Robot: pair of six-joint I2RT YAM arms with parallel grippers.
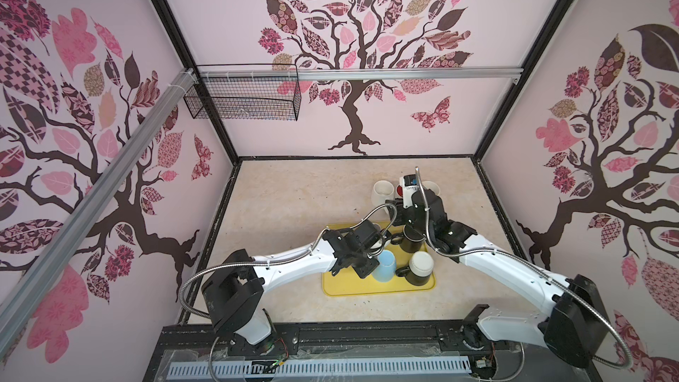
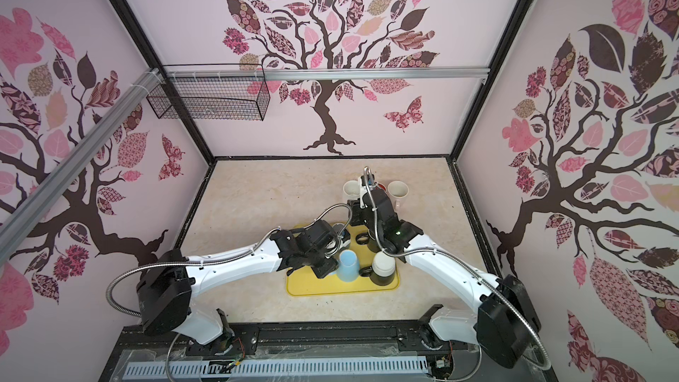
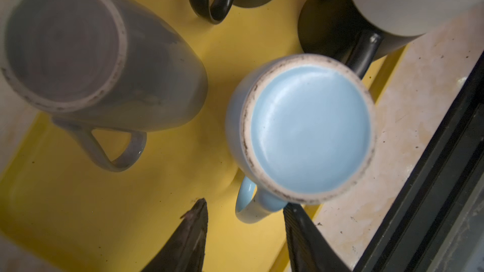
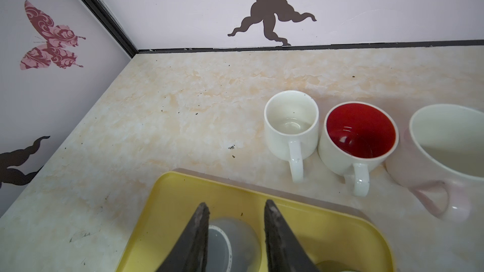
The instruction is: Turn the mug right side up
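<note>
Upside-down mugs stand on a yellow tray (image 3: 126,206): a light blue mug (image 3: 310,128), a grey mug (image 3: 65,45) with its handle toward the tray's front in the left wrist view, and black and white mugs at the right. My left gripper hangs over the tray beside the blue mug, fingers apart, the mug's handle between them. My right gripper is high over the tray's back part, fingers apart, above a grey mug (image 4: 237,246).
Behind the tray stand three upright mugs: white (image 4: 282,136), red-lined (image 4: 342,163) and pale pink (image 4: 428,161). The back left of the table is clear. A wire basket (image 1: 242,95) hangs at upper left.
</note>
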